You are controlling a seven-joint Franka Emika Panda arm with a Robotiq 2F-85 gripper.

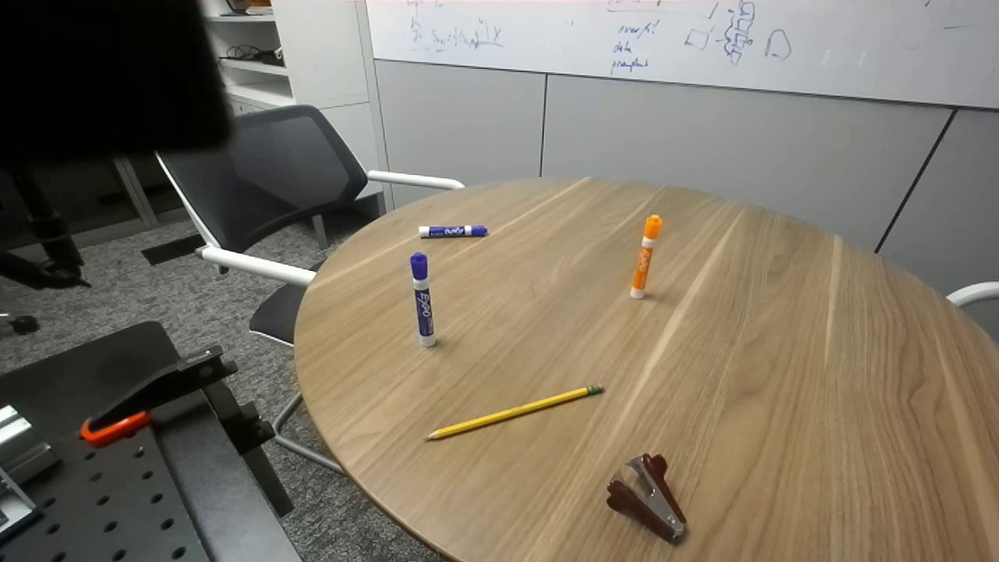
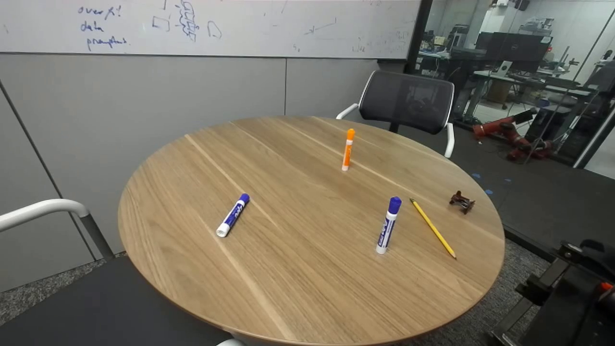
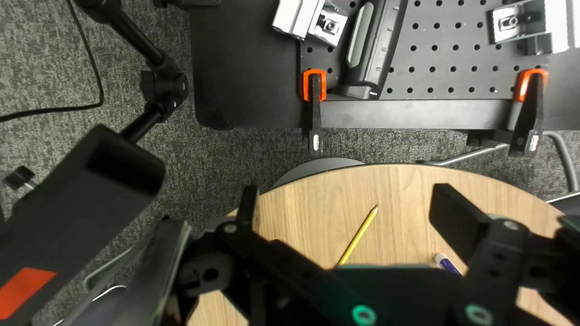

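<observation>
In the wrist view my gripper stands open above the near table edge, its black fingers (image 3: 456, 220) wide apart with nothing between them. Farther below lies a yellow pencil (image 3: 359, 236), flat on the wood. A blue marker (image 3: 447, 264) is partly covered by the gripper body. Exterior view 1 has one blue marker (image 1: 423, 301) standing upright, cap up, and a second blue marker (image 1: 453, 231) lying on its side behind it. An orange marker (image 1: 644, 258) stands upright toward the back. Nearest the camera is a brown staple remover (image 1: 648, 498).
The round wooden table (image 2: 300, 277) has wide bare stretches between the objects. A black bench (image 3: 244, 65) with orange-tipped clamps (image 3: 315, 87) borders it. Chairs (image 2: 406, 101) stand around the table. A dark, blurred arm part (image 1: 103, 75) blocks the upper left of exterior view 1.
</observation>
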